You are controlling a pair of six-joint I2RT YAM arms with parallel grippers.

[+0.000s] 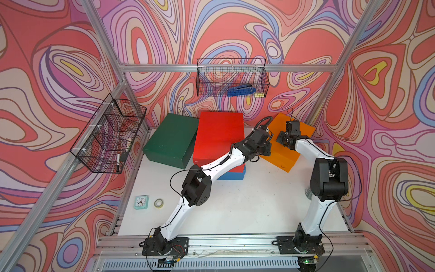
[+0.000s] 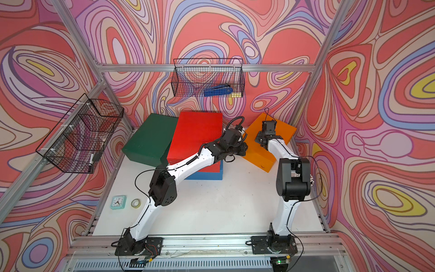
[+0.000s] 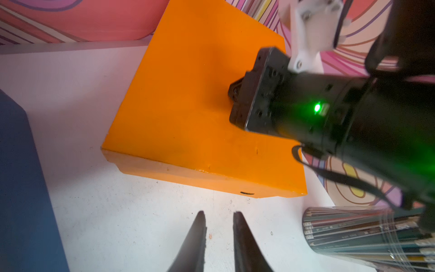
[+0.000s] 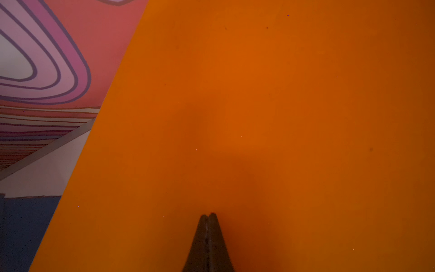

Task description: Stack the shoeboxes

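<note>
An orange shoebox [image 1: 283, 158] lies askew on the right of the table. In the left wrist view my left gripper faces that box, its fingers apart with only white table showing in the gap. My right gripper is shut, its fingertips together over the orange surface; whether they touch it I cannot tell. A red box [image 1: 221, 131] rests on a blue box [image 1: 233, 175] at the back middle, partly behind the left arm. Left of those two sits a dark green box [image 1: 171, 138].
A container of pencils [image 3: 349, 231] stands at the right, mostly hidden by the right arm from above. A small clock [image 1: 141, 202] and a tape roll [image 1: 158, 203] lie at front left. Wire baskets [image 1: 232, 81] hang at the back and left. The front middle is clear.
</note>
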